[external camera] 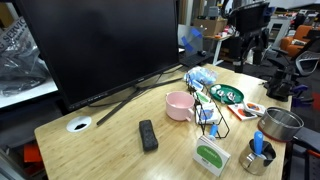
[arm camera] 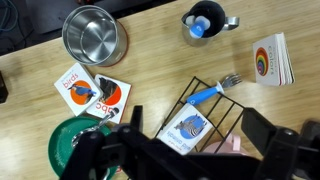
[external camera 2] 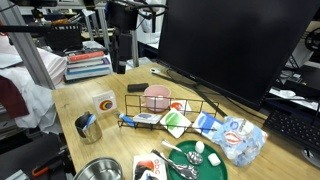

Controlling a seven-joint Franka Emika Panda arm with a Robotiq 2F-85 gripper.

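My gripper hangs high over the table, its fingers wide apart and nothing held. In the wrist view, a black wire rack (arm camera: 229,130) lies below it. Inside the rack sits a white card with a zebra picture (arm camera: 190,125). A fork with a blue handle (arm camera: 204,95) rests across the rack's edge. Near the top stands a metal mug (arm camera: 205,29) with something blue inside. A steel pot (arm camera: 95,36) is at upper left. Beneath it are two picture cards (arm camera: 76,88), one bearing a blue-and-white piece. A green plate (arm camera: 62,146) holds silvery utensils and small white items.
A pink bowl (external camera 2: 158,97) stands behind the rack. At the plate's far side is a crumpled plastic bag (external camera 2: 240,140). The monitor (external camera: 115,45) lines the back, and a black remote (external camera: 148,135) lies in front. Bare wood spreads over the table's left in exterior view 1.
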